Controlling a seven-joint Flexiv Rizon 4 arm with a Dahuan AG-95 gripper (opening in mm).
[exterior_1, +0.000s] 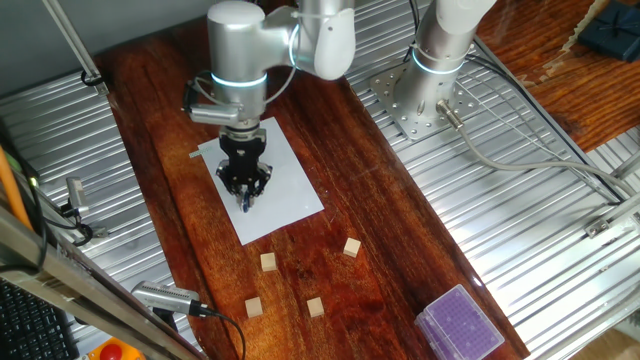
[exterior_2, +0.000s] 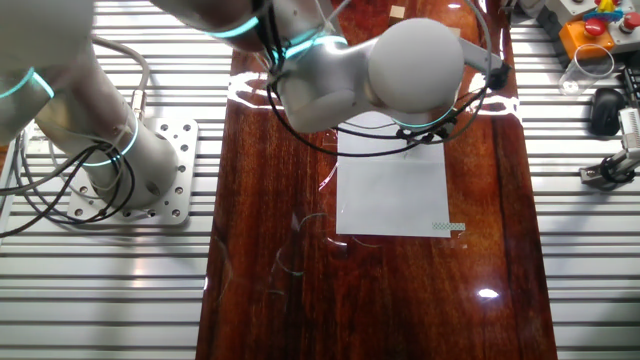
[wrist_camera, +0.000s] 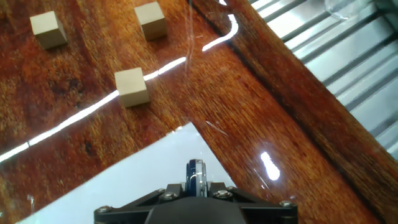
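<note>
A sheet of white paper (exterior_1: 287, 187) lies flat on the dark wooden table. Over its lower left part is my gripper (exterior_1: 246, 195), pointing down. In the wrist view, a slim dark blue, shiny pen-like object (wrist_camera: 196, 174) stands between the fingers, and the gripper is shut on it. The object's lower end is hard to make out, so I cannot tell if it touches the paper. The arm hides the gripper in exterior view 2, where the paper (exterior_2: 392, 195) is partly covered.
Several small wooden cubes lie beyond the paper's near edge, the closest cube (exterior_1: 268, 262) a short way off. A purple box (exterior_1: 462, 325) stands at the table's lower right. A cabled grey device (exterior_1: 166, 297) sits along the left edge. Wood (exterior_1: 370, 290) with small wooden cubes on it separates them.
</note>
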